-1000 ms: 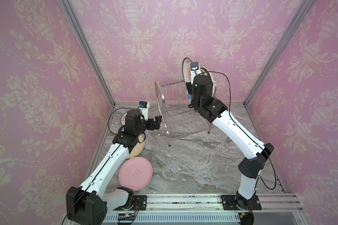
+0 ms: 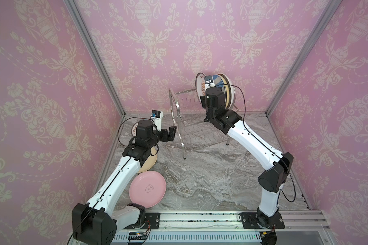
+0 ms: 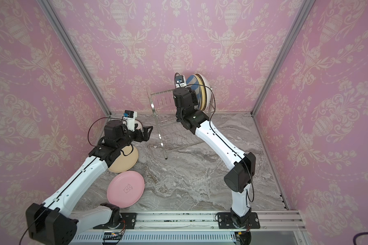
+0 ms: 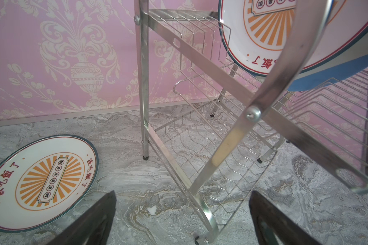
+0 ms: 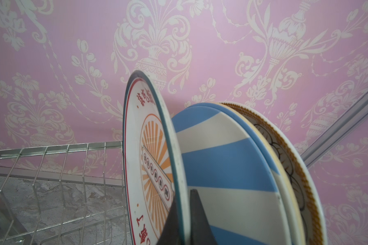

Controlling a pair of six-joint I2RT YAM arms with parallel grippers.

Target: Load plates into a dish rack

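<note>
A white plate with an orange sunburst [image 5: 155, 155] is held upright just above the floor of the metal dish rack's top tier, with my right gripper shut on its rim. Blue-striped [image 5: 229, 163] and brown-patterned plates [image 5: 308, 187] stand just to its right. My left gripper is open, empty, beside the rack's lower left. Another sunburst plate [image 4: 45, 179] lies flat on the table in the left wrist view. A pink plate [image 2: 147, 188] and a cream plate [image 3: 122, 161] lie at the table's left.
The rack's lower tier [image 4: 216, 155] is empty, as is the left part of its top tier. The marble table [image 2: 216, 179] is clear in the middle and on the right.
My right gripper and the sunburst plate have moved down and left, bringing the blue-striped plate more into view. The left arm has not moved.
</note>
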